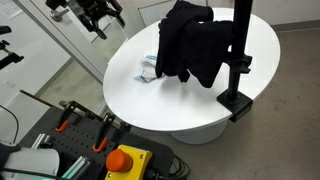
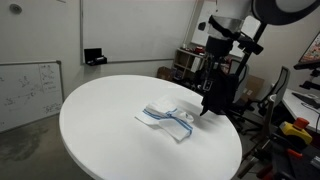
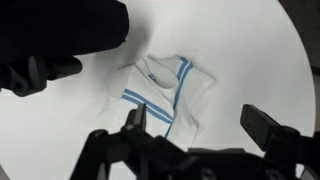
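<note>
A crumpled white cloth with blue stripes [image 3: 150, 104] lies on the white round table [image 2: 95, 125]. In exterior view 2 the same cloth [image 2: 168, 118] is spread loosely with uneven folds; in exterior view 1 only part of the cloth [image 1: 148, 70] shows beside a black draped thing. My gripper [image 1: 111, 29] is high at the upper left of exterior view 1, apart from the cloth. From the wrist, the cloth appears below and between the widely parted fingers of the gripper. It is open, with nothing held.
A black draped thing [image 1: 192, 45] and a dark stand [image 1: 238, 80] clamped at the table's edge take up one side. A yellow box with a red button [image 1: 120, 160] sits off the table. Much of the tabletop is bare.
</note>
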